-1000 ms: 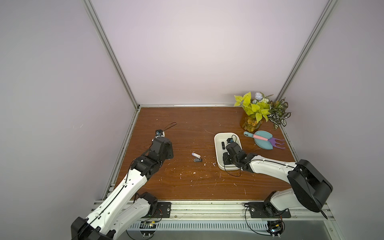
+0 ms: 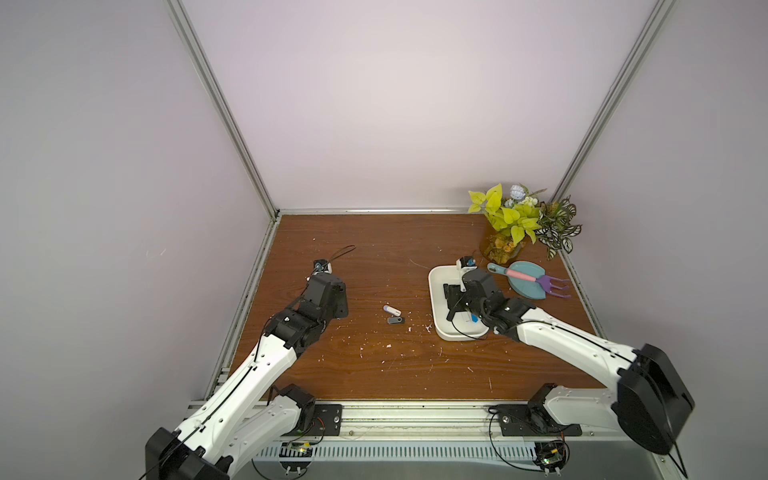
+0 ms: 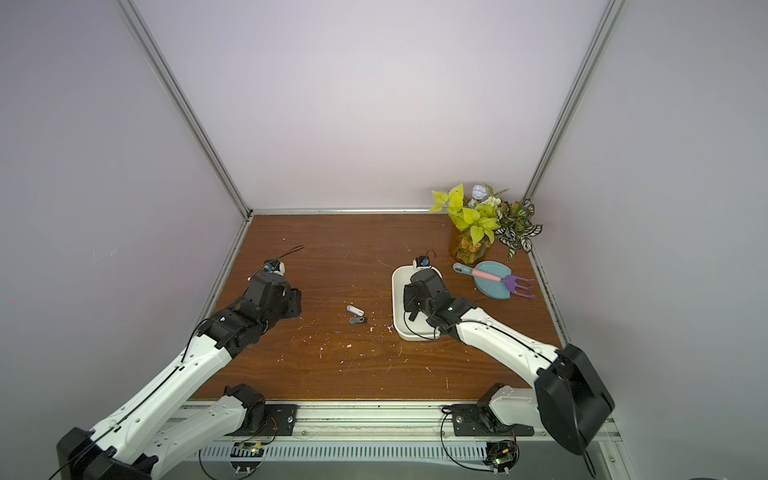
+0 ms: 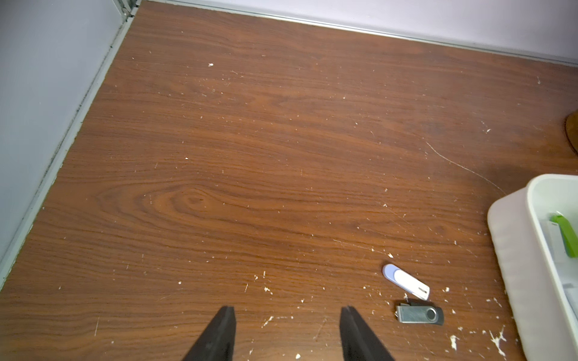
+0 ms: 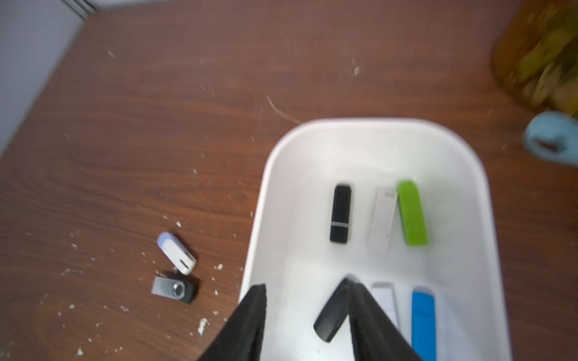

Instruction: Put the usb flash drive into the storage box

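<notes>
Two usb flash drives lie on the wooden table left of the storage box: a white and lilac one [image 5: 177, 253] and, almost touching it, a grey and black one [image 5: 173, 288]. In the white box [image 5: 263, 204] several drives rest, among them a black one [image 5: 340, 212], a green one [image 5: 412, 211], a blue one [image 5: 424, 328] and a slanted black one [image 5: 333, 310]. Over the box, my right gripper has its fingers apart, and nothing shows held between them. My left gripper hangs open and empty over the table, left of the loose drives.
A potted plant [image 2: 512, 224] stands at the back right. Beside the box lies a blue trowel [image 2: 528, 285] with a pink and purple hand fork [image 2: 552, 283]. The table's back and left are clear, apart from small white specks.
My right arm has risen from low in the box; its gripper now stands higher above it. The left arm is nearly still. Both loose drives lie where they were.
</notes>
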